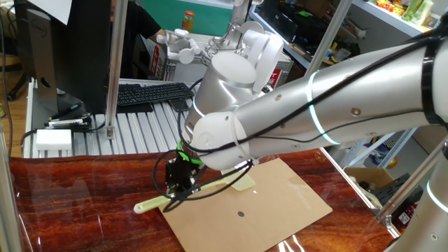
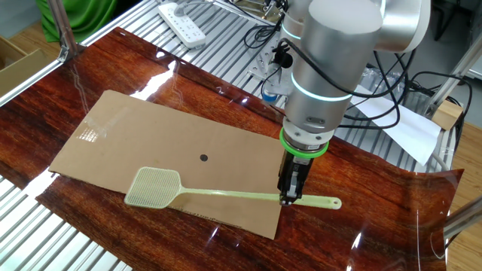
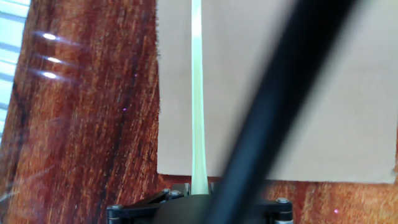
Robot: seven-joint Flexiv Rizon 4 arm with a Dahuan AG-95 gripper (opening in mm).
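A pale green fly swatter lies across the view, its mesh head over the near edge of a cardboard sheet and its handle end reaching past the sheet. Around the handle, my gripper is shut. From the wrist, the slim shaft runs straight forward out of the fingers, and the fingertips sit close at its sides. How far the swatter is off the sheet I cannot tell. A small dark spot marks the cardboard's middle. Cables partly cover the gripper in exterior view 1.
Glossy brown wood-patterned covering surrounds the cardboard, mostly clear. Behind it stand a keyboard, a white box and a power strip. A loose black cable crosses the wrist view.
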